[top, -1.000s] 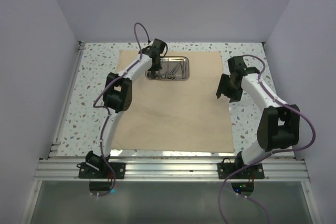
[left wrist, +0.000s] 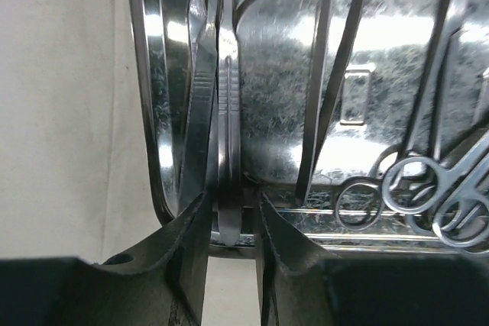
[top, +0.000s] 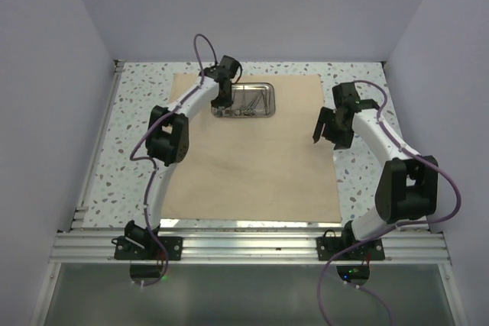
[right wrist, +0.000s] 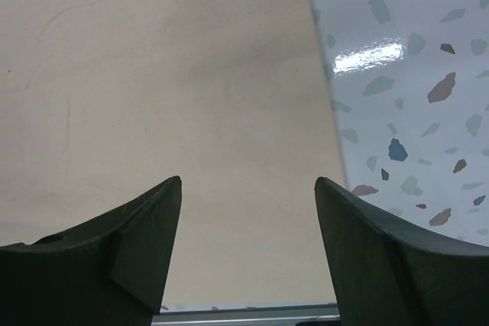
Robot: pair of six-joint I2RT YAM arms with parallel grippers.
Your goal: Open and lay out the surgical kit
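Observation:
The steel instrument tray lies uncovered at the back of the beige cloth. At its left end my left gripper hangs low, its fingers apart. In the left wrist view a slim metal handle runs between the open fingers, with nothing gripped. Left of it lies another flat handle, close to the left finger. Tweezers and ring-handled scissors lie farther right in the tray. My right gripper is open and empty above the cloth's right edge, away from the tray.
The beige cloth is bare in front of the tray. Speckled tabletop shows along both sides, clear of objects. The tray's left wall and front rim stand close to my left fingers.
My left gripper has shifted slightly left over the tray's left end. The right gripper's fingers appear more spread than about a second ago; its arm has barely moved.

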